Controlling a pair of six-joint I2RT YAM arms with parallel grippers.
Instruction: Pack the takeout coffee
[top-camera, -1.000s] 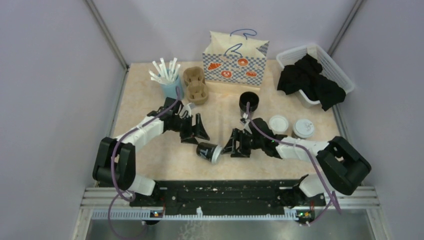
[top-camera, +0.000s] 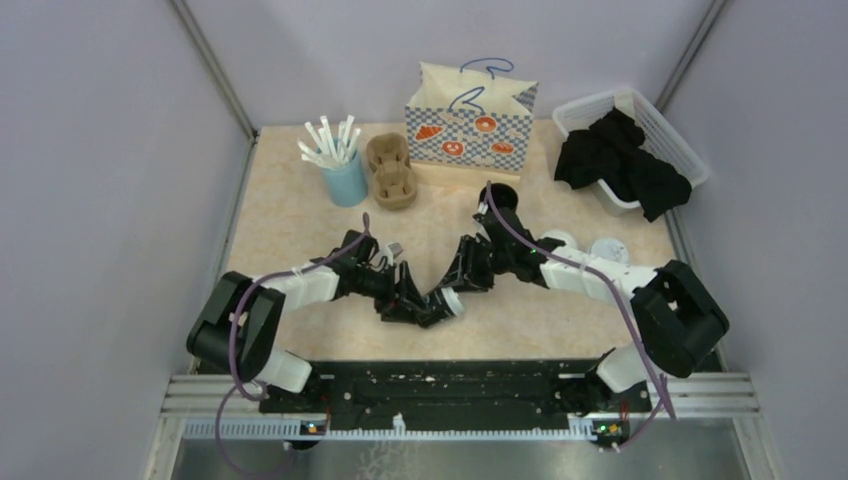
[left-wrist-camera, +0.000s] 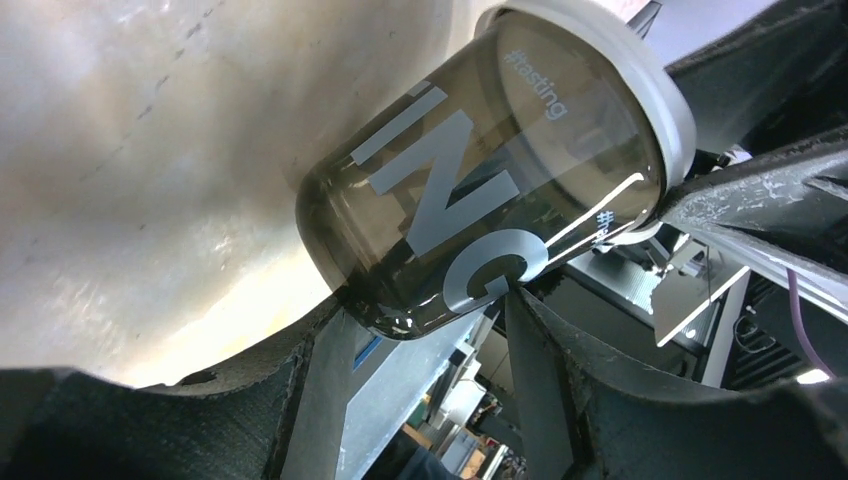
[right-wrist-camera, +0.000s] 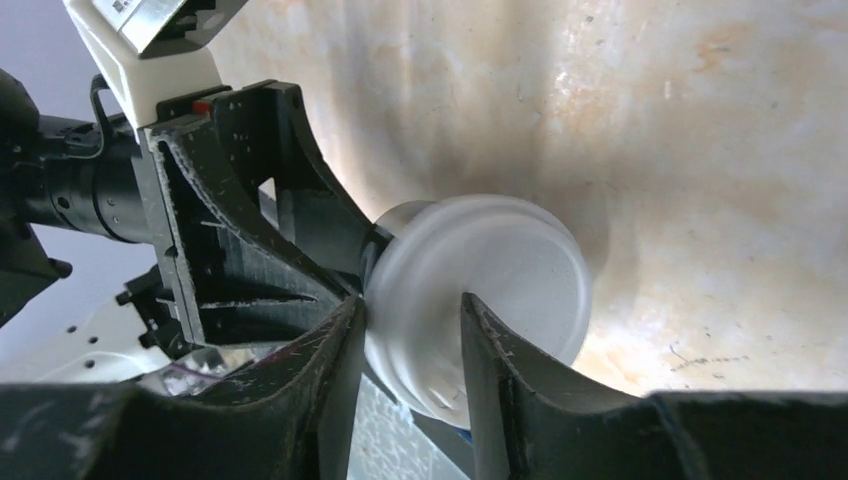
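A dark translucent cup (top-camera: 432, 312) with grey lettering lies tilted on its side near the table's front middle, its white lid (top-camera: 452, 301) toward the right. In the left wrist view, the left gripper is part open, its fingertips overlapping the cup's base end. My right gripper, also part open, has its fingertips in front of the lid (right-wrist-camera: 520, 270); contact there is unclear. Behind stand the patterned paper bag (top-camera: 468, 135), a brown cup carrier (top-camera: 392, 170) and a second dark cup (top-camera: 499, 194), partly hidden by the right arm.
At the back left is a blue holder (top-camera: 346, 185) of wrapped straws. A white lid (top-camera: 609, 251) sits on the right, another partly covered by the right arm. A white basket (top-camera: 665, 145) with black cloth occupies the back right. The table's left side is clear toward the front, apart from the left arm.
The left gripper has come forward and right onto the cup. The cup has shifted right and turned, its lid end now pointing farther back. My right gripper has moved slightly back.
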